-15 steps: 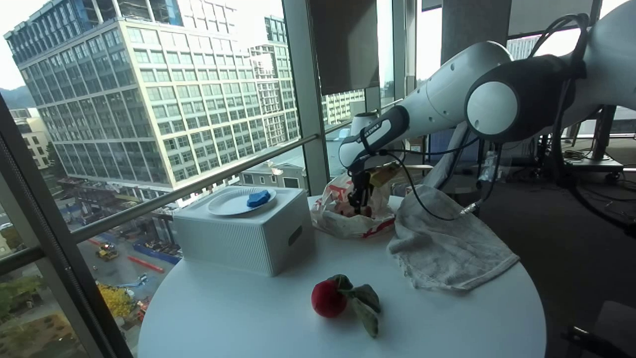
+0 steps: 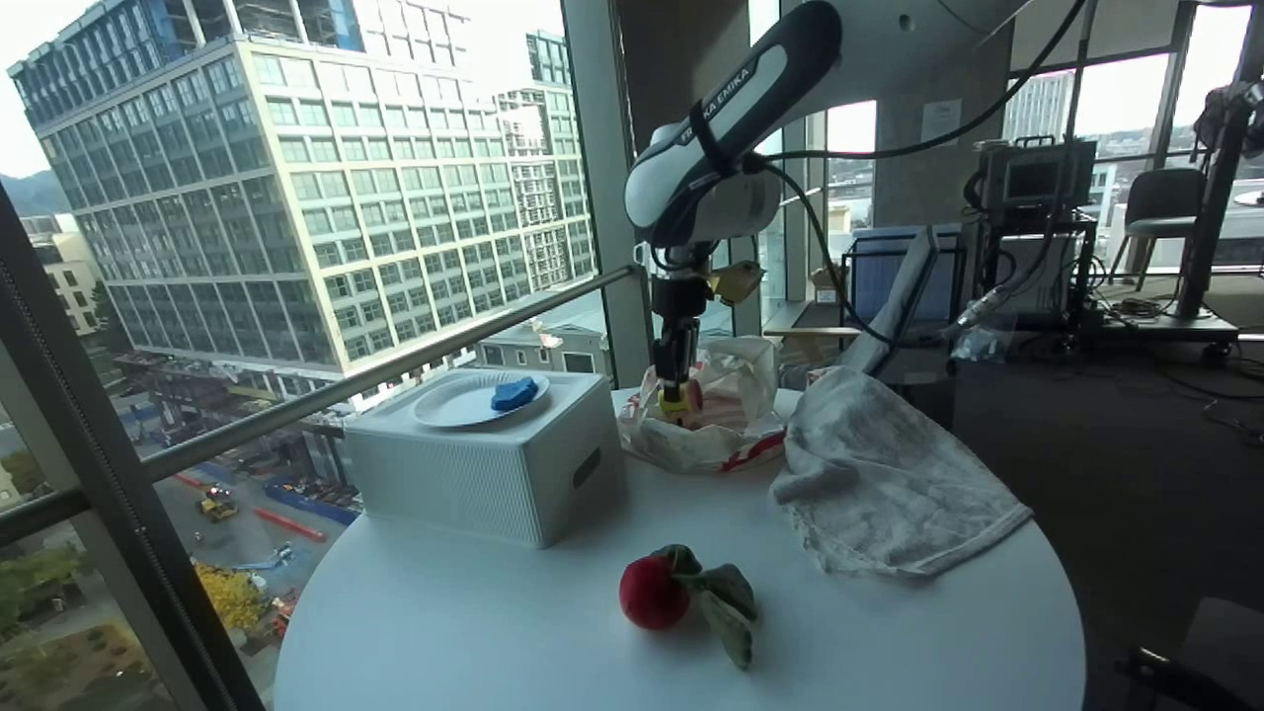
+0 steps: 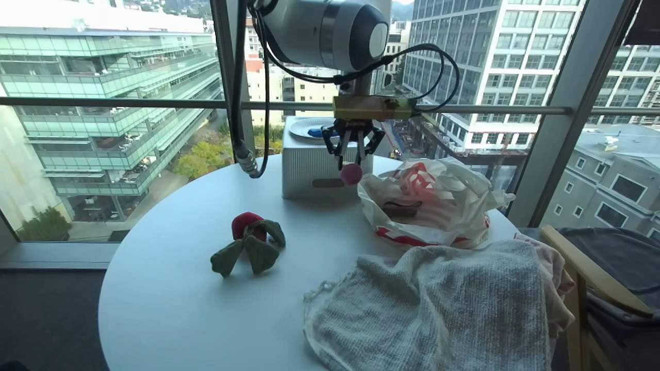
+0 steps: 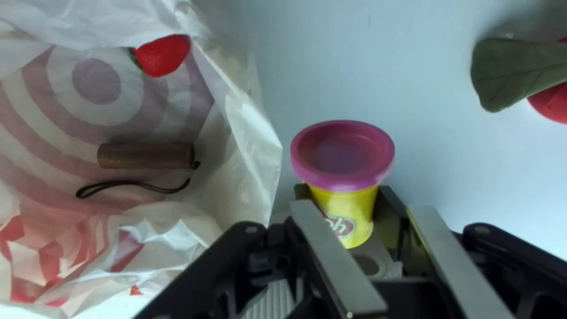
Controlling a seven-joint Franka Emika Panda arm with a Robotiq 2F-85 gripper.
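Note:
A small yellow tub with a magenta lid (image 4: 343, 154) is held between the fingers of my gripper, which is shut on it. In the wrist view the tub's lid faces the camera, and the tub is outside the bag, beside its rim. Exterior view 2 shows the gripper (image 3: 351, 159) hanging above the table between the white box (image 3: 309, 164) and the plastic bag (image 3: 458, 198), with the magenta lid (image 3: 351, 174) at its fingertips. Inside the bag (image 4: 239, 138) lie a toy strawberry (image 4: 162, 55) and a brown cylinder (image 4: 146, 156) with a black cord.
On the white box (image 2: 450, 480) sits a paper plate (image 2: 440, 407) holding a blue item (image 2: 513, 393). A red plush fruit or vegetable (image 2: 653, 592) with green leaves lies toward the table's front. The grey cloth (image 2: 889, 486) covers the right side. Bare tabletop (image 2: 474, 628) shows at front left.
My arm has risen and swung, and the gripper has come up from low in the bag, shifting left in exterior view 1 with the tub. Bag, box, plush fruit or vegetable and cloth look much the same.

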